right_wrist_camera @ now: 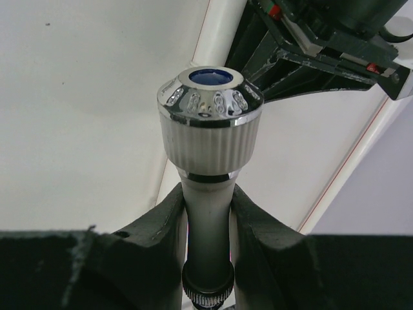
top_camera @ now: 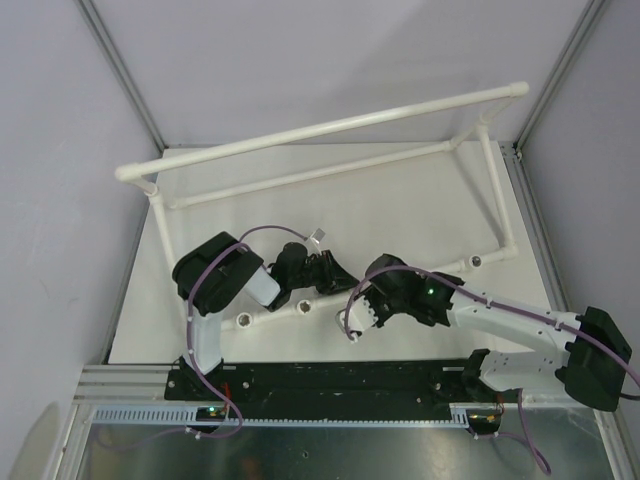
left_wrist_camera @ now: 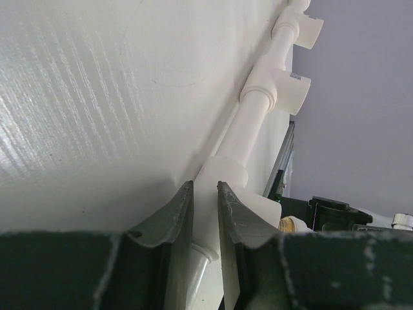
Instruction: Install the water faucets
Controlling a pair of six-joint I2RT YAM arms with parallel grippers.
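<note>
In the right wrist view a faucet (right_wrist_camera: 208,148) stands between the fingers, with a white ribbed collar, a chrome ring and a blue centre at its near end. My right gripper is shut on its narrow white neck. A dark knurled ring shows lower down. My left gripper is shut on a white pipe tee (left_wrist_camera: 216,177) of the lower pipe. More tees (left_wrist_camera: 274,87) sit further along this pipe. From above, the two grippers are close together at the pipe's middle; the faucet cannot be made out there.
A white pipe frame (top_camera: 330,126) rises at the back over a white board (top_camera: 330,230). Open tee mouths show at the left (top_camera: 243,320) and right (top_camera: 475,261) of the lower pipe. The left arm's black gripper body (right_wrist_camera: 310,51) stands close behind the faucet.
</note>
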